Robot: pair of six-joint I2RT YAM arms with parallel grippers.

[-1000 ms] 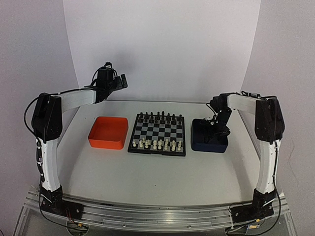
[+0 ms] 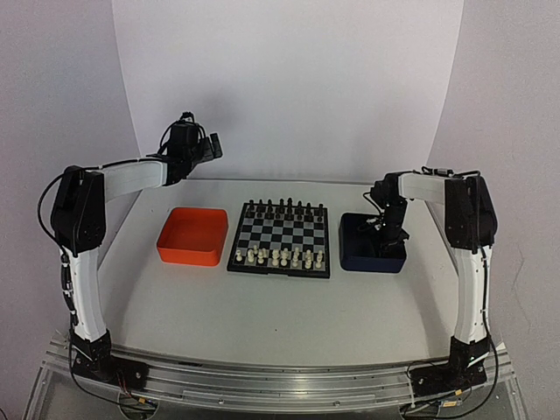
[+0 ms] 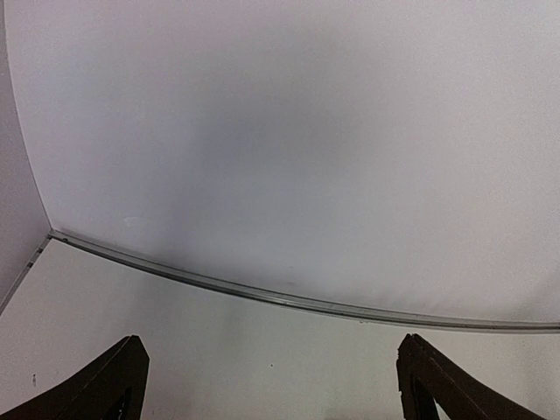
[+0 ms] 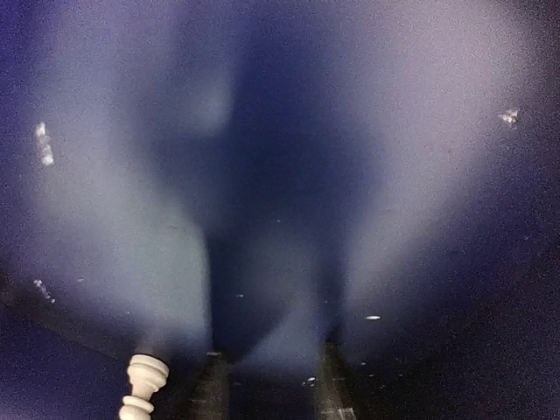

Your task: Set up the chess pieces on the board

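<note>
The chessboard (image 2: 278,271) lies mid-table with dark pieces (image 2: 282,207) along its far side and white pieces (image 2: 275,258) along its near side. Inside the dark blue box (image 2: 372,265), my right gripper (image 2: 386,243) points downward. In the right wrist view a white chess piece (image 4: 146,376) shows at the lower left, outside the fingers (image 4: 208,385). Those fingers stand apart, and nothing shows in the gap. High above the table's back left, my left gripper (image 2: 215,147) is open and empty, its fingers (image 3: 109,385) far apart in its wrist view.
An orange box (image 2: 192,257), empty as far as I see, stands left of the board. The blue box's walls surround my right gripper. The front of the table (image 2: 271,319) is clear. A white wall (image 2: 289,87) rises behind the table.
My right arm has shifted slightly left, its gripper staying in the blue box. The left arm has drifted a little to the left. The pieces on the board look the same.
</note>
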